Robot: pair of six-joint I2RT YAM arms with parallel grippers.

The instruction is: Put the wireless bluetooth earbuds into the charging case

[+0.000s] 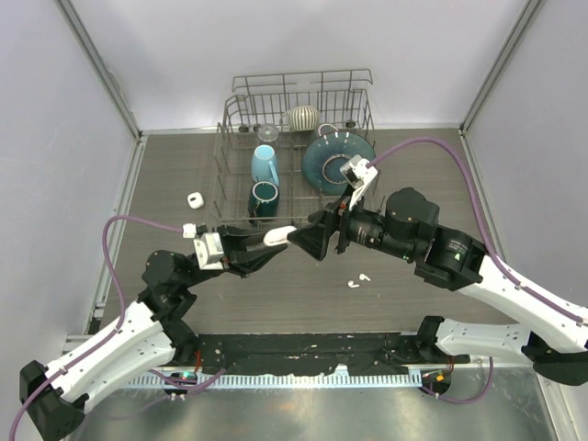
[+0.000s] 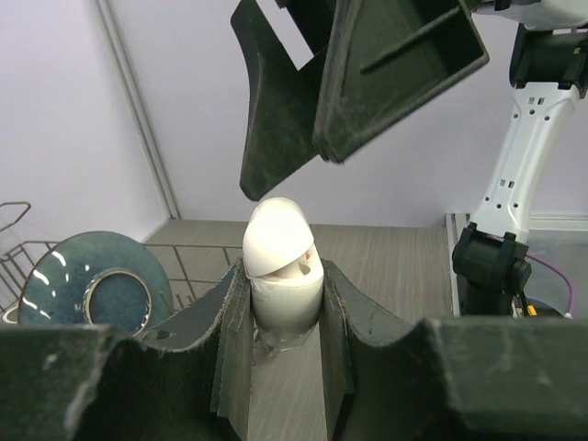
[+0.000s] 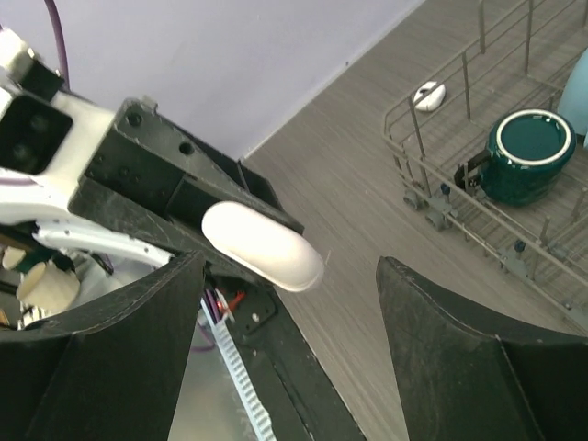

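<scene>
My left gripper (image 1: 259, 246) is shut on a white charging case (image 1: 278, 235), held upright between its fingertips in the left wrist view, with the lid seam and a small opening showing. My right gripper is open, its fingers around the near side of the case with space between, just above it in the left wrist view. Two small white earbuds (image 1: 354, 284) lie on the wooden surface below the right arm in the top view.
A wire dish rack (image 1: 220, 165) with mugs and a teal plate (image 1: 323, 179) stands behind the grippers. A small white object (image 1: 195, 199) lies left of the rack. The front middle of the wooden surface is mostly clear.
</scene>
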